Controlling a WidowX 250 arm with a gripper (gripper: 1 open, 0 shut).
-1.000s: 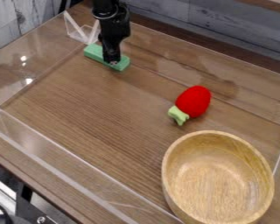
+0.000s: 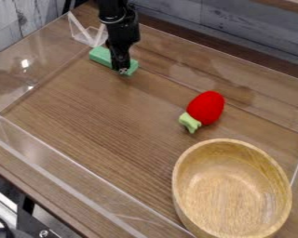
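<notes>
The black gripper (image 2: 119, 61) reaches down from the top of the camera view onto a pale green block (image 2: 105, 58) at the upper left of the wooden table. Its fingers are over the block's right part; it looks shut, and whether anything sits between the fingertips is too small to tell. A red rounded object (image 2: 205, 107) lies right of centre, with a small light green piece (image 2: 189, 122) at its lower-left side.
A large tan bowl (image 2: 230, 149) fills the lower right. The table's middle and left (image 2: 77, 130) are otherwise clear. Dark areas lie beyond the table's edges.
The gripper has shifted very slightly over the block; otherwise the scene looks the same.
</notes>
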